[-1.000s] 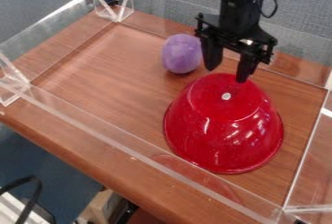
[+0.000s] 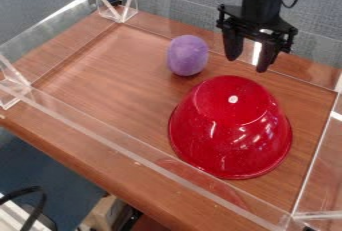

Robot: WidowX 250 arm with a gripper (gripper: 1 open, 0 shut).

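Note:
My black gripper (image 2: 247, 50) hangs at the back right, raised above the wooden surface, with its fingers apart and nothing seen between them. A purple rounded object (image 2: 187, 55) stands to its left on the wood. A large shiny red upturned bowl-like object (image 2: 227, 133) lies in front of the gripper, on the right half of the surface.
Clear low walls enclose the wooden surface (image 2: 100, 75). The left half of it is bare. A grey wall rises behind. Cables and a pale block lie outside at the lower left.
My gripper has moved up and slightly to the right, away from the red object. The purple and red objects have not visibly moved.

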